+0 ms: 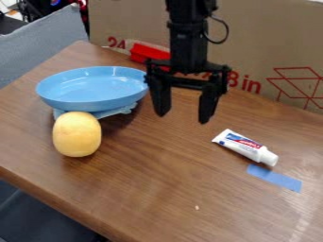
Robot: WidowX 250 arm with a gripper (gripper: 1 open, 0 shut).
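Note:
My black gripper (184, 99) hangs open over the middle of the wooden table, nothing between its fingers, just right of the blue bowl (91, 87). The bowl rests on a light blue support at the left. A yellow round object (77, 134) sits in front of the bowl. A white toothpaste tube (243, 147) lies to the right of the gripper, beside a strip of blue tape (274, 178).
A cardboard box (271, 47) stands along the back, with a red object (145, 52) before it, partly behind the arm. The front middle of the table (164, 203) is clear. A grey surface borders the table at left.

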